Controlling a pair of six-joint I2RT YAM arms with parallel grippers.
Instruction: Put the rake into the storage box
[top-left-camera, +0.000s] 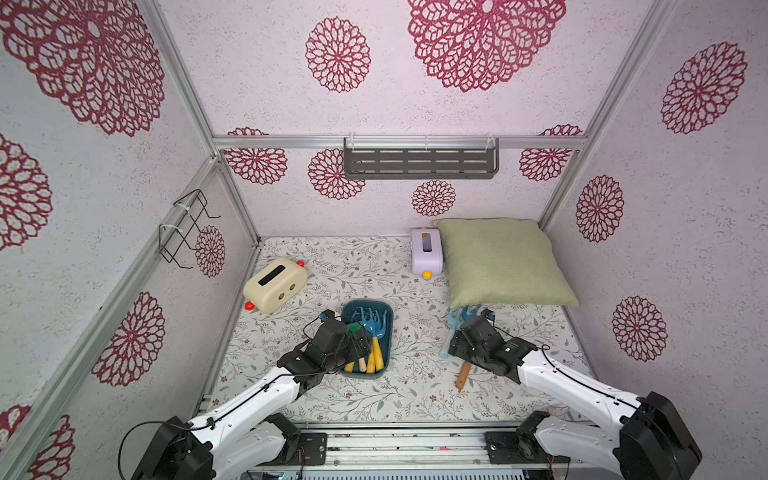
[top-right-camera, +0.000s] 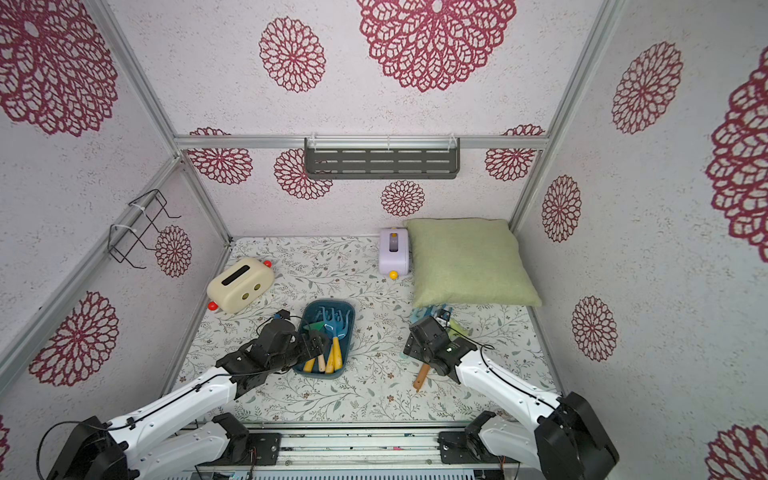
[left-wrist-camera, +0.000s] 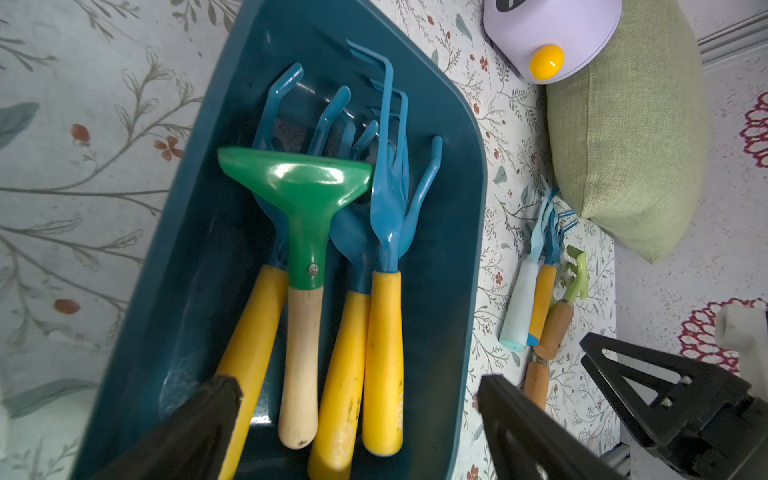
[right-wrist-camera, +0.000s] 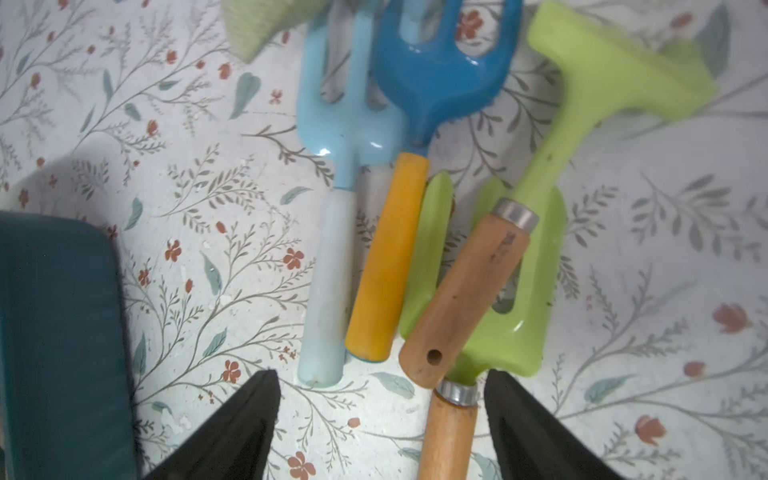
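Observation:
The storage box (left-wrist-camera: 468, 320) is dark teal and holds several blue forked tools with yellow handles (left-wrist-camera: 384, 360) and a green-headed tool (left-wrist-camera: 305, 232) with a pale wooden handle. Over this box hovers my left gripper, open and empty. My right gripper is part open, nothing between its fingers, above a loose group of tools on the right side of the table. In that group lie a light-blue fork (right-wrist-camera: 329, 288), a dark-blue forked tool (right-wrist-camera: 388, 256) with a yellow handle, and a lime-headed tool (right-wrist-camera: 552, 160) resting across a lime slotted tool (right-wrist-camera: 512, 336).
A green pillow (top-left-camera: 508, 260) lies behind the loose tools, partly over their tips. The lilac toy toaster (top-left-camera: 426, 252) stands to its left, the cream one (top-left-camera: 276, 284) at far left. Between the box and the loose tools the table is bare.

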